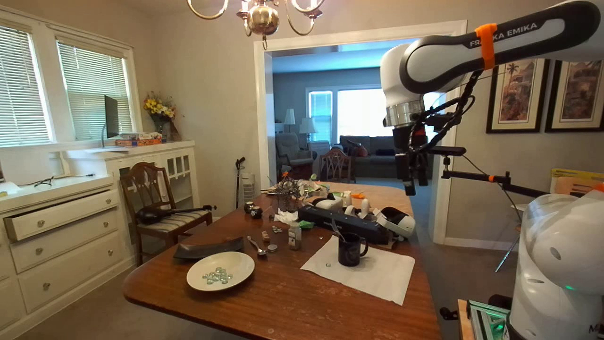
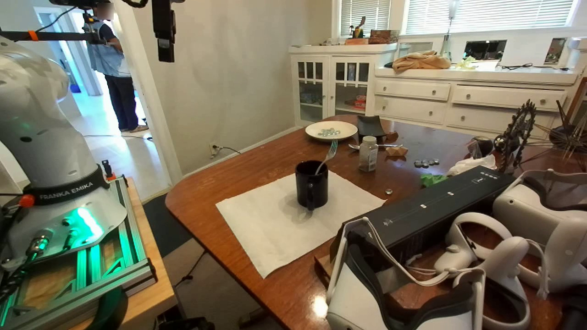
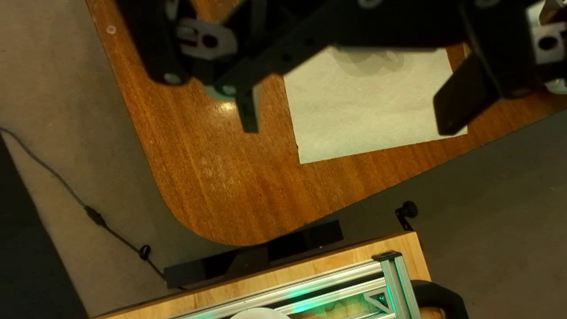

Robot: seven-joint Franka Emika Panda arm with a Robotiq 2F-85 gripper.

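My gripper stands open high above the table's near side, its fingers spread wide with nothing between them. In exterior view 1 the gripper (image 1: 416,190) hangs above and to the right of a dark mug (image 1: 349,251). The mug stands upright on a white paper sheet (image 1: 385,273), and a fork (image 2: 328,156) leans out of it. One clear glass bead (image 1: 328,264) lies on the sheet left of the mug. Several more beads (image 1: 218,276) rest in a white plate (image 1: 195,278). In the wrist view the mug is hidden behind the gripper body.
A glass jar (image 2: 368,154), a spoon (image 1: 256,246) and a dark curved tray (image 1: 208,247) lie around the plate. Beyond the paper, a long black box (image 2: 429,204) and white headsets (image 2: 357,291) crowd the table. Bare wood (image 3: 223,175) fills the near corner.
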